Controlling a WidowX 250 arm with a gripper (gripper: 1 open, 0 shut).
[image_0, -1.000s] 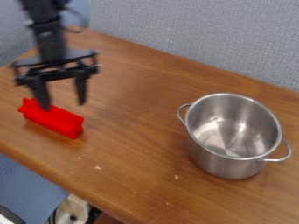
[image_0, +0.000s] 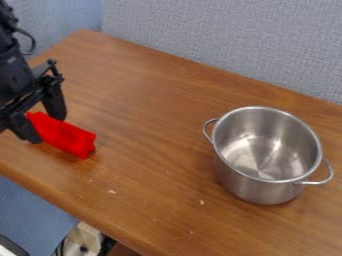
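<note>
My black gripper (image_0: 30, 106) is at the left edge, low over a red block (image_0: 70, 138), its fingers around the block's upper left end. Whether the fingers are closed on it is unclear. A steel pot (image_0: 265, 178) with two side handles stands empty on the right of the wooden table (image_0: 160, 190).
The middle and back of the table are clear. The table's front-left edge runs diagonally across the lower left, with a lower area beyond it. A textured grey wall stands behind.
Over the last second my gripper has moved left and down to the red block's end. The block and pot look unmoved.
</note>
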